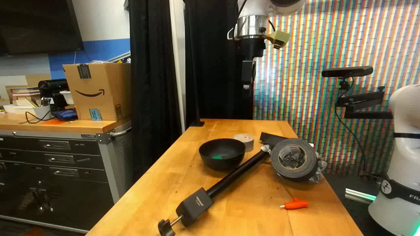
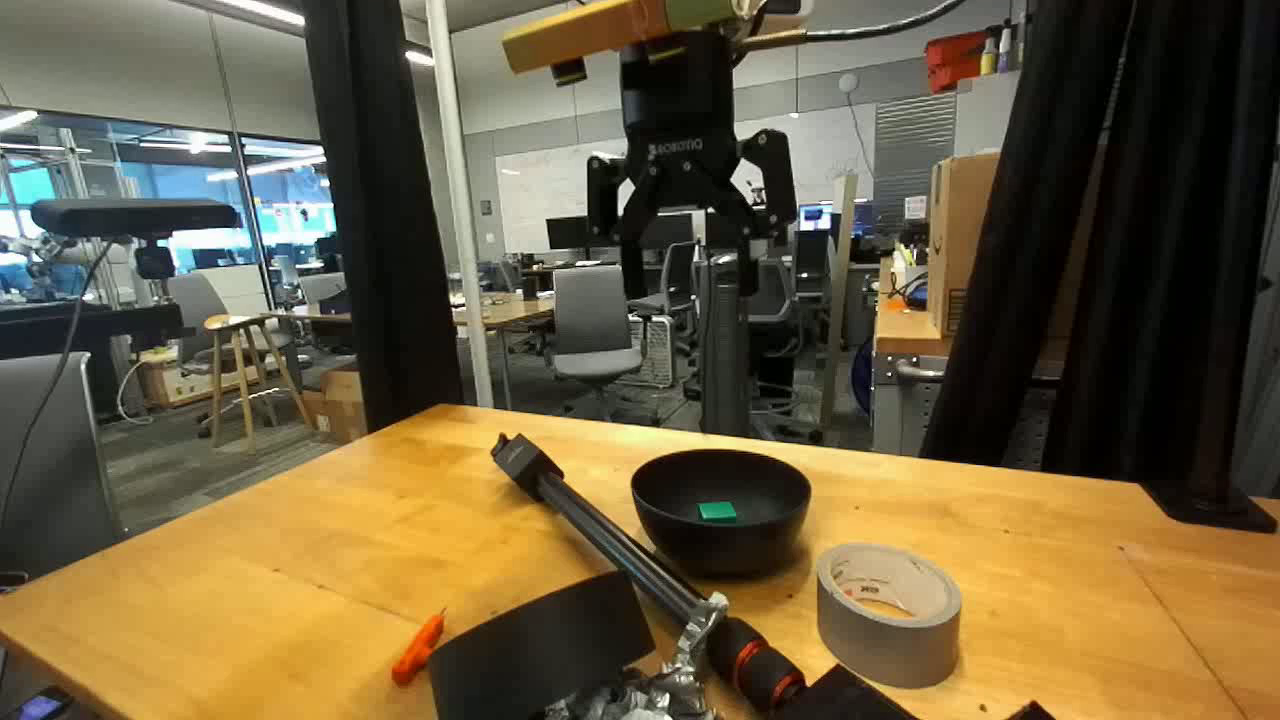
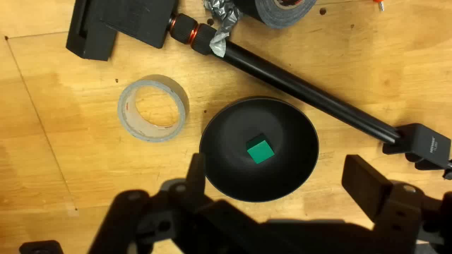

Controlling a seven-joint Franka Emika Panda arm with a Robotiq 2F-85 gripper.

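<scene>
High above the table, my gripper (image 2: 687, 282) stands open, its fingers wide apart and nothing between them. In the wrist view the fingertips (image 3: 365, 184) show at left and right, below and to either side of a black bowl (image 3: 292, 177). Inside that bowl a small green block (image 3: 260, 151) rests near the middle. The bowl sits upright on the wooden table (image 1: 157, 192), well beneath the gripper.
Close to the bowl stands a grey tape roll (image 3: 183, 106). A black pole with clamp (image 3: 305, 91) lies diagonally beside it. Larger dark tape (image 1: 295, 159) and an orange screwdriver (image 1: 295, 204) are near the table's edge. The left stretch in the wrist view holds the grey tape roll and, at the top, a black block.
</scene>
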